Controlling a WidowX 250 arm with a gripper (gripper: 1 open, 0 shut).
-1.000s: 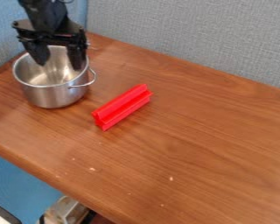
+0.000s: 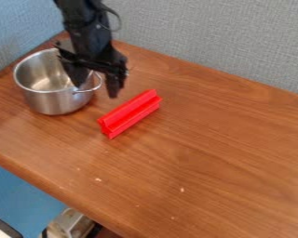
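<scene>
My black gripper (image 2: 94, 76) hangs open over the right side of a steel pot (image 2: 46, 93), its fingers near the pot's rim and wire handle. The pot stands at the left of the wooden table. A red ridged bar (image 2: 129, 114) lies diagonally on the table to the right of the pot, apart from it and from my gripper. Whether anything lies inside the pot is hard to tell behind the gripper.
The wooden table (image 2: 220, 158) is clear across the right and front. Grey walls (image 2: 214, 37) border the back and left. A metal fixture (image 2: 67, 226) shows at the bottom left, beside the table edge.
My gripper has moved right and lower, from over the pot's back left to its right side. The pot and red bar look unmoved.
</scene>
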